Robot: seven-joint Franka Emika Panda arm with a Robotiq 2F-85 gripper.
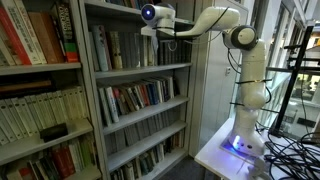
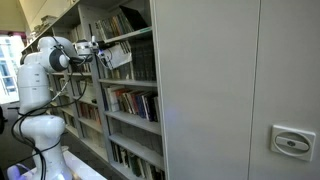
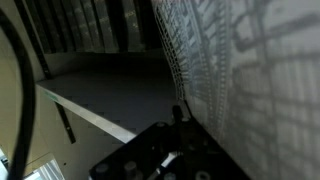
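My gripper (image 1: 154,36) is at the end of the raised arm, in front of the upper shelves of the dark-backed bookcase. A pale, finely patterned flat thing (image 3: 245,75) fills the right side of the wrist view, very close to the lens. My gripper appears shut on its lower edge, though the dark fingertips barely show. What this thing is, cannot be told for sure; it may be a book or a cover. In exterior view 2, the gripper (image 2: 99,52) is near the upper shelf, with a pale shape beside it.
Dark books (image 3: 95,28) stand in a row beyond an empty stretch of shelf (image 3: 125,90) with a pale front edge. Lower shelves hold more books (image 1: 130,97). A white table (image 1: 222,158) stands below the arm; cables lie to its right.
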